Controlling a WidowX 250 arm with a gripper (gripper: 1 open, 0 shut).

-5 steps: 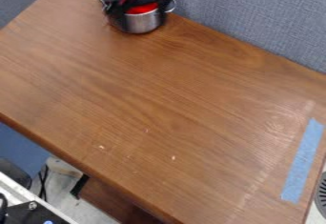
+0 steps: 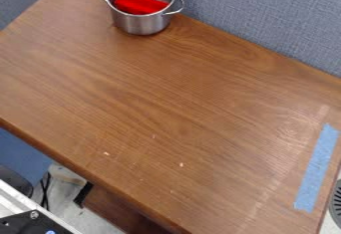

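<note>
A steel pot with two wire handles stands at the back of the wooden table, near the top of the camera view. A red object lies inside the pot. My gripper is out of view.
A strip of blue tape runs along the table's right side. A grey padded wall borders the back. The rest of the tabletop is clear. Some equipment and cables sit beyond the lower-left edge.
My dark gripper, over the pot about a second ago, is now out of view, leaving the red object in the pot uncovered.
</note>
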